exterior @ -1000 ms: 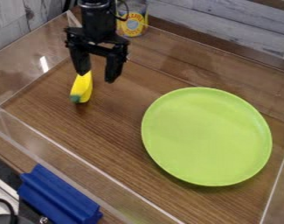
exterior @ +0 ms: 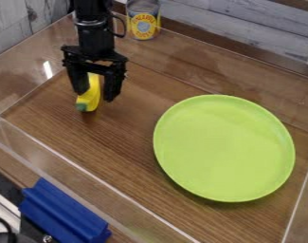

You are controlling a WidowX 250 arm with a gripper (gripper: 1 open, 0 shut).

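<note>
My black gripper [exterior: 96, 78] is open at the upper left of the wooden surface, lowered over a yellow object [exterior: 88, 101] with a green tip. One finger is on each side of the yellow object, which is partly hidden by the gripper; whether they touch it is unclear.
A large green plate [exterior: 224, 148] fills the right side. A can with a yellow label [exterior: 143, 21] stands at the back. A blue rack [exterior: 62, 214] sits outside the clear rim at the lower left. The middle of the surface is clear.
My gripper has moved left and down, from above and right of the yellow object to around it. The other objects are unmoved.
</note>
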